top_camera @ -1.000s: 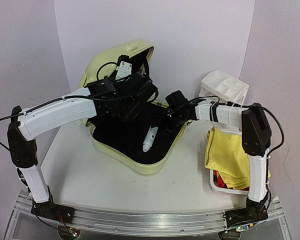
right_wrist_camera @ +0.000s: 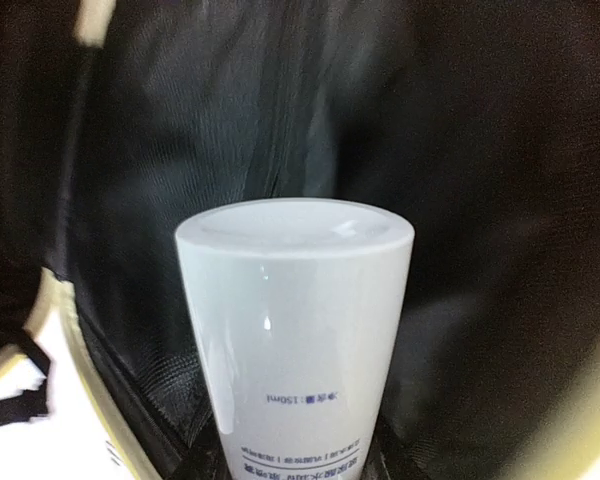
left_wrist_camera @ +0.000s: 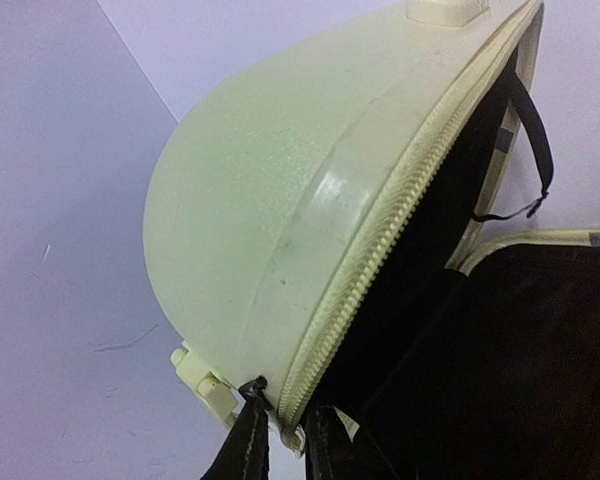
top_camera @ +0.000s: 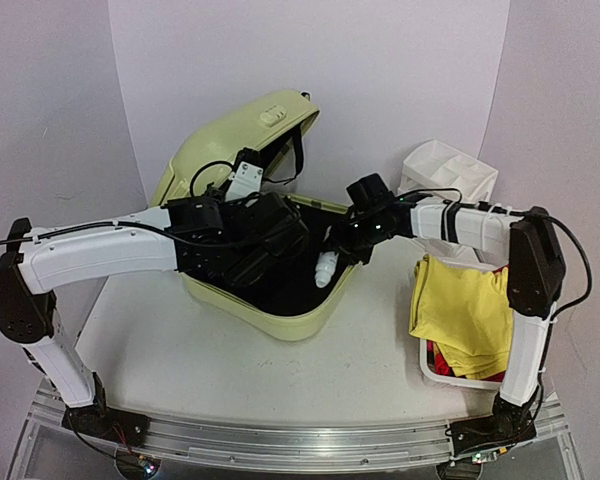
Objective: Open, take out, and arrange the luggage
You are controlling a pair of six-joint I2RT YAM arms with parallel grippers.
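The pale yellow suitcase (top_camera: 295,326) stands open, its lid (top_camera: 215,145) tilted up at the back left. In the left wrist view, the zippered edge of the lid (left_wrist_camera: 310,190) runs down between the parted fingers of my left gripper. Whether both fingers touch it cannot be told. My right gripper is shut on a white bottle (right_wrist_camera: 298,340) with small blue print. The bottle is over the right side of the black interior, its far end pointing to the front in the top view. My left arm hides much of the interior.
To the right, a white bin (top_camera: 435,377) holds a folded yellow cloth (top_camera: 460,315) and something red. Behind it stands a white compartment organizer (top_camera: 448,170). The white table (top_camera: 280,385) is clear in front of the suitcase.
My right gripper has gone right with the bottle. Recently the lid has shifted slightly right and lower, and my left arm has moved toward the front.
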